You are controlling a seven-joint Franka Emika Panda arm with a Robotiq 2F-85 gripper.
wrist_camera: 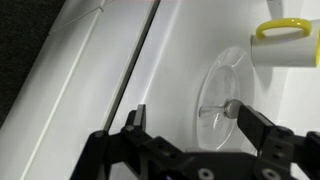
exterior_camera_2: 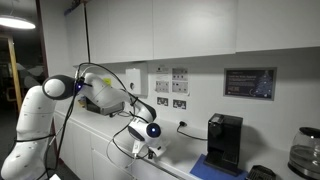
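Note:
My gripper stands open in the wrist view, its dark fingers wide apart and nothing held between them. Beyond the fingers, a pale, clear-looking plate point(wrist_camera: 229, 72) lies on the white counter. On it rests a small shiny object point(wrist_camera: 233, 107), perhaps a spoon; the right finger partly covers that side. Past the plate is a white mug point(wrist_camera: 285, 48) with a yellow handle, cut off by the frame edge. In the exterior view the gripper point(exterior_camera_2: 146, 153) hangs low near the counter's front edge; plate and mug cannot be made out there.
To the right, a black coffee machine point(exterior_camera_2: 224, 140) stands on a blue mat point(exterior_camera_2: 212, 172), with a glass jug point(exterior_camera_2: 305, 152) farther along. A dark appliance point(exterior_camera_2: 103, 102) sits behind the arm. The counter's front edge point(wrist_camera: 133, 82) runs diagonally across the wrist view, with the floor beyond.

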